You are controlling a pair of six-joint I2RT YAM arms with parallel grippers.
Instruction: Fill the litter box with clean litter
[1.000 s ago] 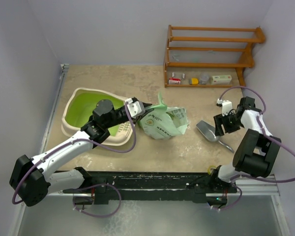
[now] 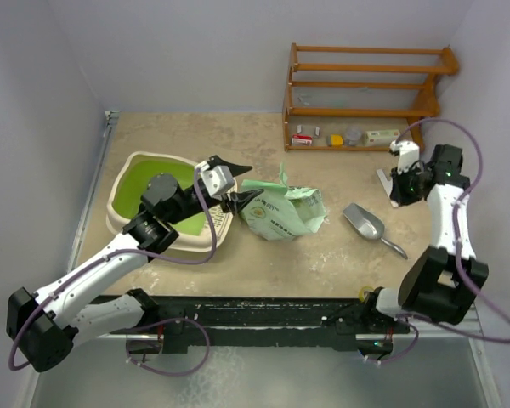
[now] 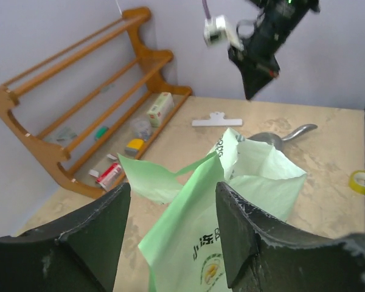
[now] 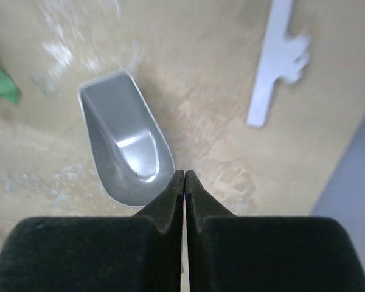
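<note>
The metal scoop [image 2: 365,222] lies on the counter right of the bag, its handle toward the front right. Up and right of it, raised clear of the counter, my right gripper [image 2: 397,202] is shut with nothing in its fingers. In the right wrist view the scoop's tray [image 4: 125,137] shows beyond the fingertips. The green-white litter bag [image 2: 280,212] stands upright in the middle, its top edge raised. My left gripper [image 2: 246,183] is spread open at the bag's left top edge, apart from the flap. The litter box [image 2: 121,223], green inside with a cream rim, sits under the left arm.
A wooden rack [image 2: 361,111] with small items stands at the back right. A white bag clip [image 3: 217,120] lies behind the scoop, near the right wall. A yellow tape roll [image 2: 365,293] is at the front edge.
My right gripper has lifted away from the scoop, up and to the right; its fingers have closed. They missed the scoop and came together with nothing between them. The scoop stays on the counter. My left gripper has opened and drawn back left from the bag's flap.
</note>
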